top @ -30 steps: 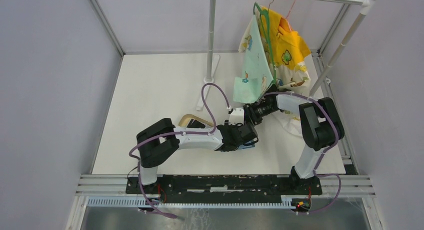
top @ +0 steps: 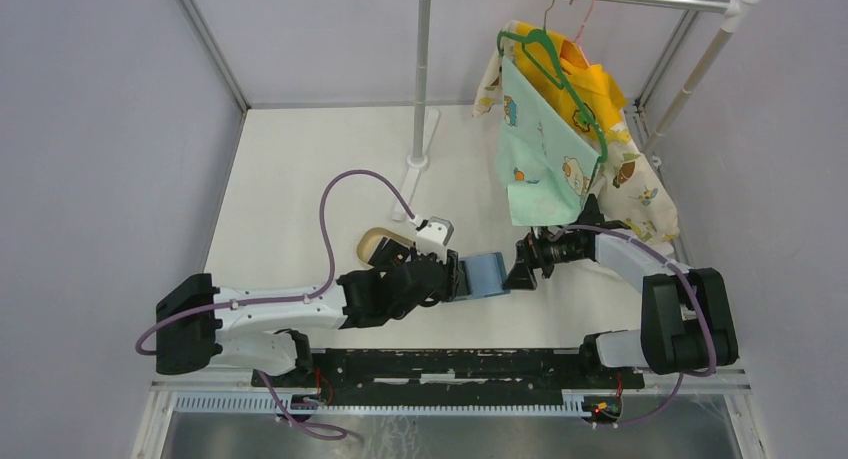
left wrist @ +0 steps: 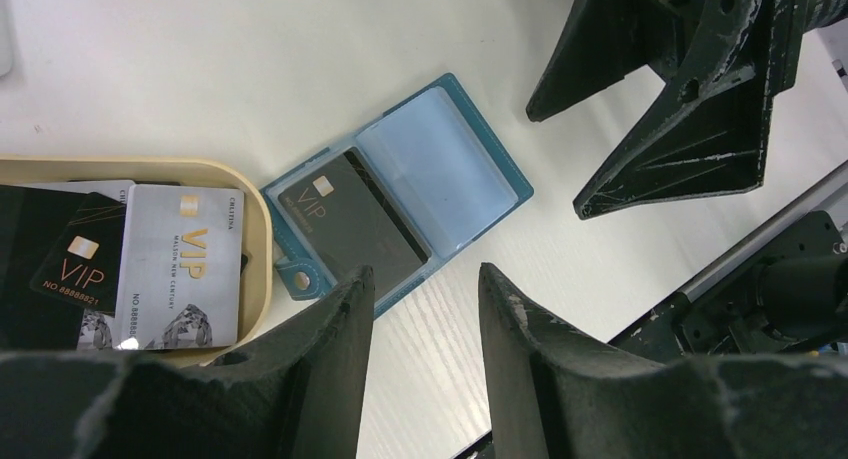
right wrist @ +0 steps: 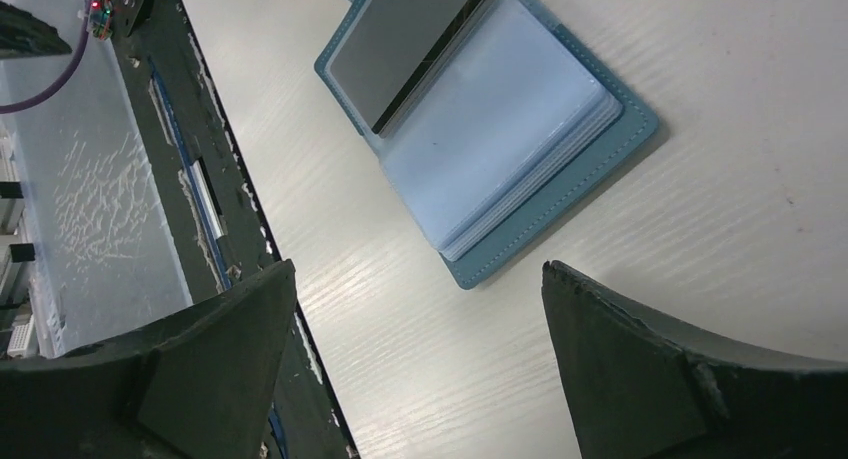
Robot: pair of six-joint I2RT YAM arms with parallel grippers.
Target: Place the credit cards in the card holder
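Observation:
In the left wrist view the blue card holder (left wrist: 455, 249) lies open and flat on the table. A black VIP card (left wrist: 352, 222) sits in its left half; clear sleeves (left wrist: 437, 164) cover the other half. To the left, a beige tray (left wrist: 258, 269) holds a silver VIP card (left wrist: 182, 264) and black VIP cards (left wrist: 85, 254). My left gripper hovers over the table by the holder's near edge, partly open and empty. Beyond the holder's sleeve end, my right gripper stands wide open with nothing between its fingers.
A clothes rack (top: 421, 79) stands behind, with a green hanger (top: 545, 54) and a mint cloth (top: 545, 149) hanging close to the right arm. Bare white table (top: 300, 179) lies at the back left.
My left gripper has drawn back left from the holder, and my right gripper has moved away to the right. The holder's sleeves now show between them. The hanging cloth has swung to the right.

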